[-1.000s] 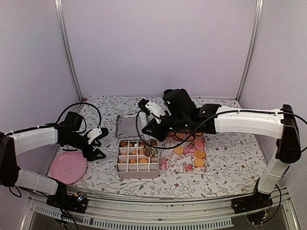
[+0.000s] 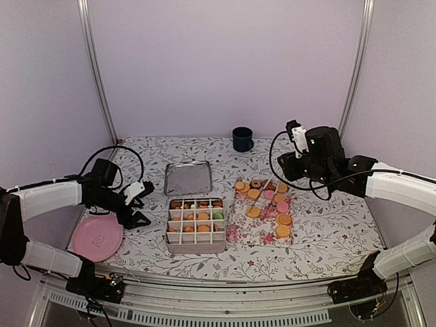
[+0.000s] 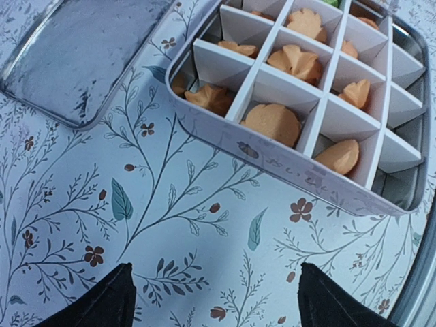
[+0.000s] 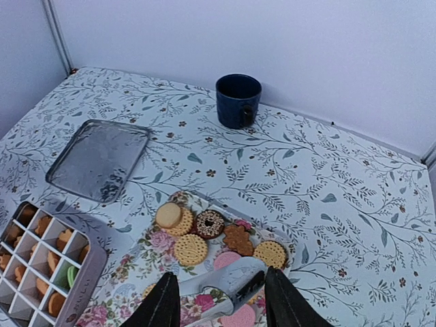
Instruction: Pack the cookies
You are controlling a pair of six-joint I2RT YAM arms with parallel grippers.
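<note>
The metal tin (image 2: pixel 197 248) with white dividers stands at the middle front, several of its compartments holding cookies (image 3: pixel 272 125) and one a green piece (image 4: pixel 71 275). More cookies, round yellow ones (image 4: pixel 190 250), pink ones and dark ones, lie on the flowered sheet (image 2: pixel 262 235) to its right. Silver tongs (image 4: pixel 235 278) show above that sheet, their bent end between the fingers of my open right gripper; whether they touch is unclear. At the left, beyond the tin's side, my left gripper is open and empty over bare tabletop.
Behind the tin lies its shallow metal lid (image 2: pixel 189 178). A dark blue mug (image 2: pixel 242 139) stands at the back, and a pink plate (image 2: pixel 97 238) sits front left, partly under the left arm. The right side of the table is otherwise clear.
My right arm has swung from above the tin rightward to the sheet of cookies, and the tongs have moved there too. The left arm, the tin and the lid look unchanged.
</note>
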